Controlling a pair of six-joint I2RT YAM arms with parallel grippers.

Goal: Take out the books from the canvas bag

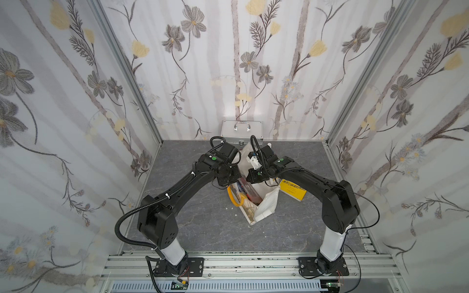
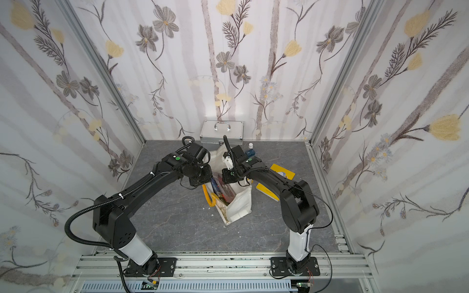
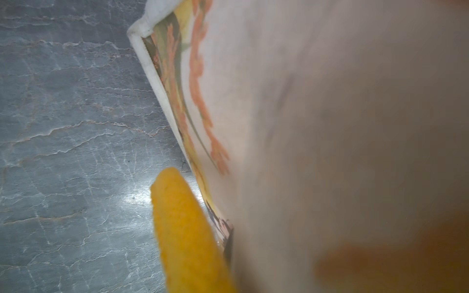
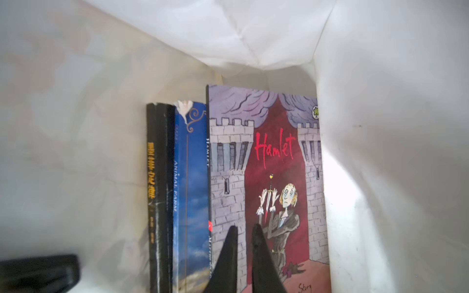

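The white canvas bag (image 1: pixel 265 207) with a yellow handle (image 3: pixel 188 234) lies mid-table with books inside. The right wrist view shows a Hamlet book (image 4: pixel 273 161), a blue Animal Farm book (image 4: pixel 190 141) and a dark-spined book (image 4: pixel 157 190) in it. My right gripper is over the Hamlet cover, shut to a narrow gap with nothing seen between its fingers. My left gripper (image 1: pixel 233 178) is at the bag's left wall; its fingertips are hidden, and the left wrist view is filled by bag cloth, handle and table.
A yellow book lies right of the bag, with a blue bottle (image 2: pixel 250 152) behind it. A silver case (image 2: pixel 220 128) stands at the back wall. The table's left and front are mostly bare.
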